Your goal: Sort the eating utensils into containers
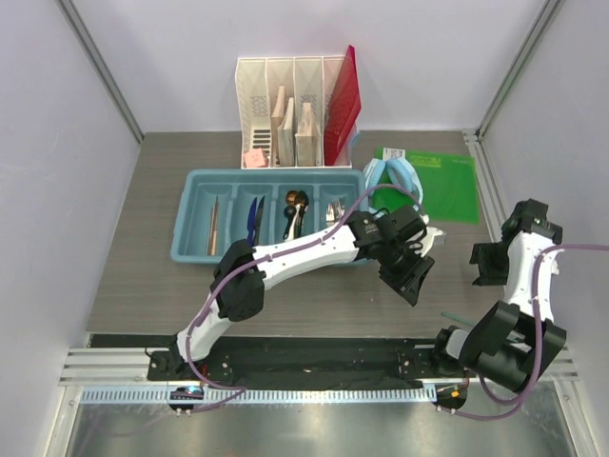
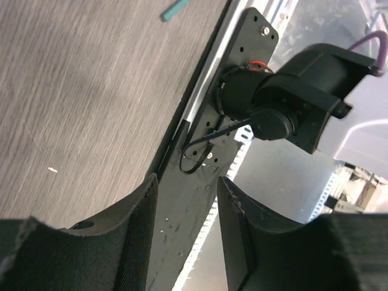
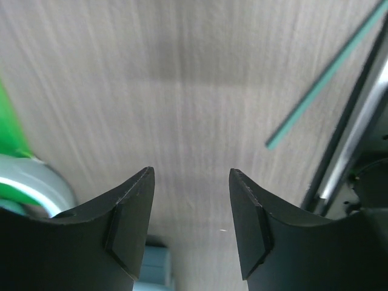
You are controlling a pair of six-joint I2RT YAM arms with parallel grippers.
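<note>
A thin teal stick (image 1: 459, 318) lies on the bare table by the front edge; in the right wrist view the stick (image 3: 327, 76) runs diagonally, apart from the fingers. The blue divided tray (image 1: 178, 219) holds brown sticks (image 1: 213, 227), dark knives (image 1: 255, 221), several spoons (image 1: 297, 211) and forks (image 1: 335, 209) in separate compartments. My left gripper, part open and empty, hangs over the table right of the tray. My right gripper is also part open and empty, near the right wall; one end of the stick (image 2: 176, 8) shows beyond it.
Blue headphones (image 1: 404, 179) and a green board (image 1: 447, 181) lie at the back right. A white rack (image 1: 252, 95) with a red panel (image 1: 344, 105) stands behind the tray. Purple cables trail along both arms. The table's front middle is clear.
</note>
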